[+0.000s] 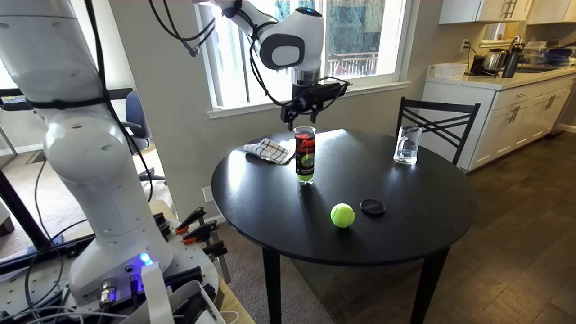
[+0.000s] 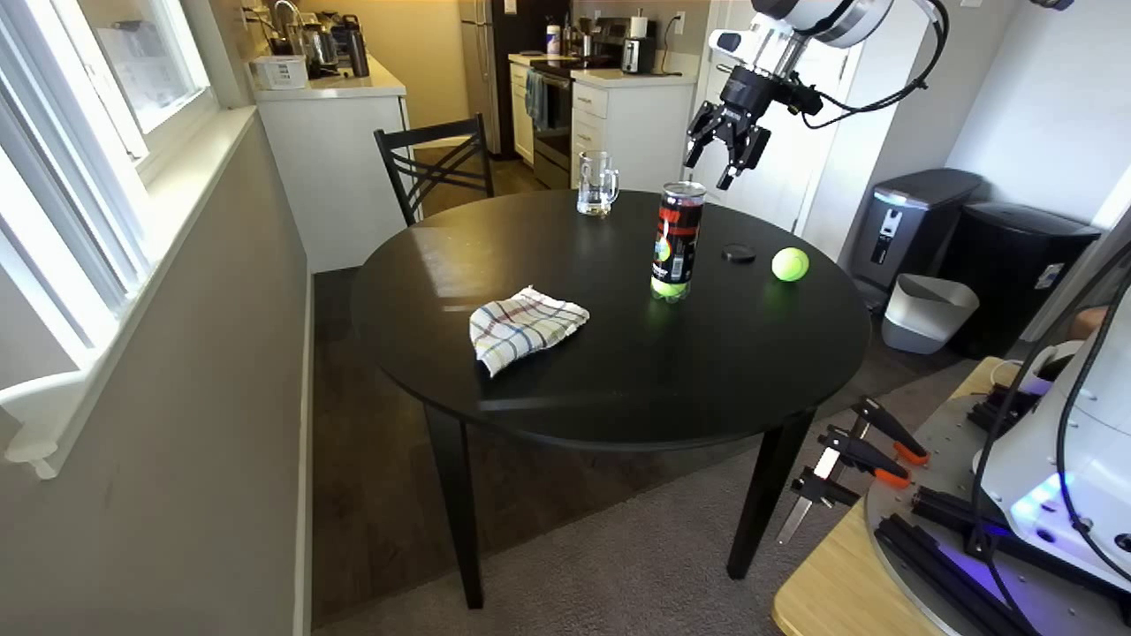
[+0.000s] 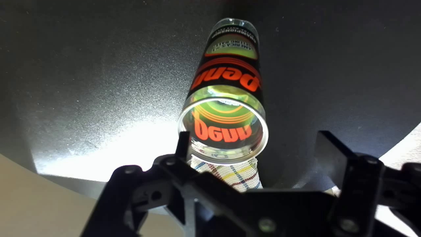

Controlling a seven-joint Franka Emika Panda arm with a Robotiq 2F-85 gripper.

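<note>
A clear tennis ball can (image 1: 305,154) with a black and red label stands upright on the round black table, its top uncovered. A green ball shows at its bottom. One loose tennis ball (image 1: 343,215) lies near the table's front edge in exterior view 1, beside a black lid (image 1: 372,207). My gripper (image 2: 716,168) hangs above the table, higher than the can's rim, with its fingers spread. In the wrist view the open gripper has nothing between its fingers; the can's round rim (image 3: 223,160) appears near the left finger, apart in depth as far as I can tell.
A checkered cloth (image 2: 525,327) lies crumpled on the table (image 2: 636,392). Across from it stands a glass mug (image 2: 596,184). A black chair (image 2: 440,164) is by the far edge, and a window sits beside the table. Much of the tabletop is bare.
</note>
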